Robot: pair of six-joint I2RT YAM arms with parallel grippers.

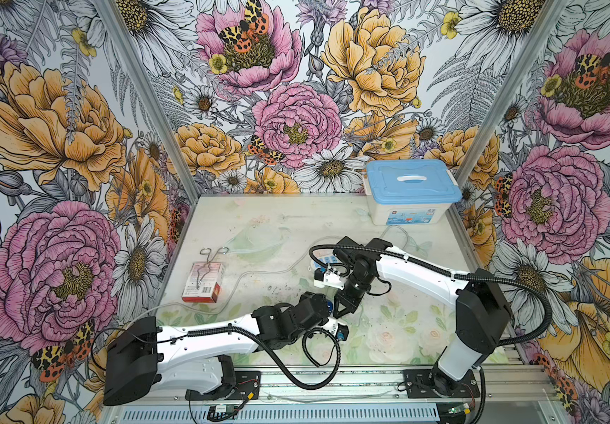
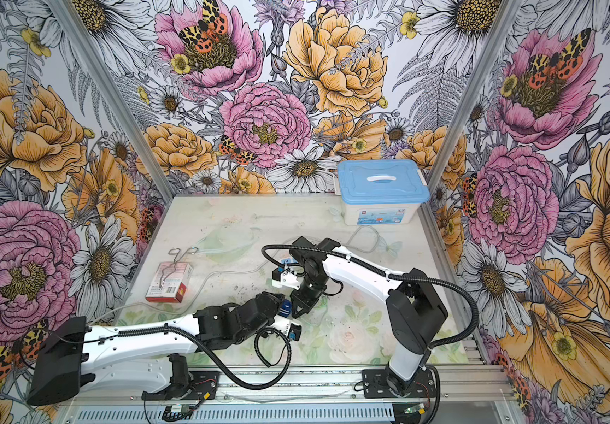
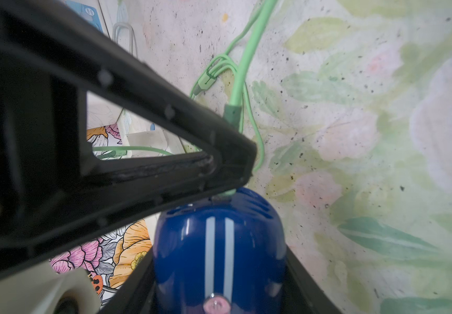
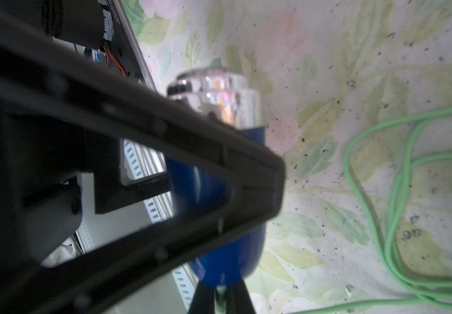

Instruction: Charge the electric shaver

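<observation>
The blue electric shaver (image 3: 218, 251), with a chrome head (image 4: 226, 104), hangs between both grippers at the table's middle front. My right gripper (image 1: 347, 300) is shut on it. My left gripper (image 2: 283, 304) holds the shaver round its body. A pale green cable (image 3: 252, 47) reaches to the end away from the chrome head, where the right gripper's fingertip covers the connection, so I cannot see whether its plug sits in the shaver. More green cable (image 4: 388, 230) lies coiled on the table.
A lidded storage box (image 1: 411, 190) stands at the back right. A red-and-white carton (image 1: 202, 281) with scissor-like metal tools on top lies at the left. The table (image 1: 397, 332) is mostly clear at the back left and front right.
</observation>
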